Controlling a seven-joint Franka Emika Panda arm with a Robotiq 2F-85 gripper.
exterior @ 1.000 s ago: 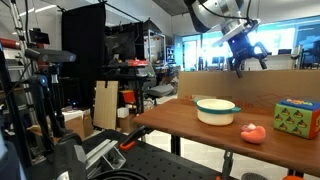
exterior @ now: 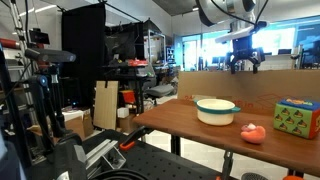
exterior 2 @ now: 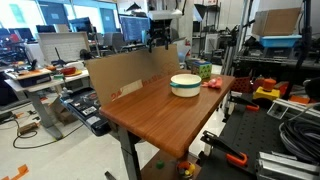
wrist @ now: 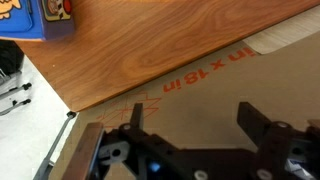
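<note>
High over the far side of the table, my gripper [exterior: 244, 69] hangs open and empty, well clear of everything on the tabletop. In the wrist view its dark fingers [wrist: 136, 116] are spread wide, with only brown cardboard beneath them. A white bowl with a pale top and a green band [exterior: 216, 112] stands on the wooden table [exterior 2: 150, 118]. In front of it to the right lies a reddish-pink rounded item [exterior: 253, 133]. Farther right is a colourful patterned box [exterior: 297, 118]; a blue box with cartoon pictures [wrist: 42, 22] shows at the wrist view's upper left.
A tall cardboard panel [exterior 2: 118, 72] borders the table's far side, and red lettering [wrist: 207, 69] marks it near the table edge. The end of the tabletop nearest the second exterior camera is bare. Tools and cables lie on a black surface [exterior 2: 250, 130] alongside.
My gripper has turned, its fingers now nearly level in the first exterior view, and has shifted slightly left. The upper arm has moved a little too. The tabletop items stay put.
</note>
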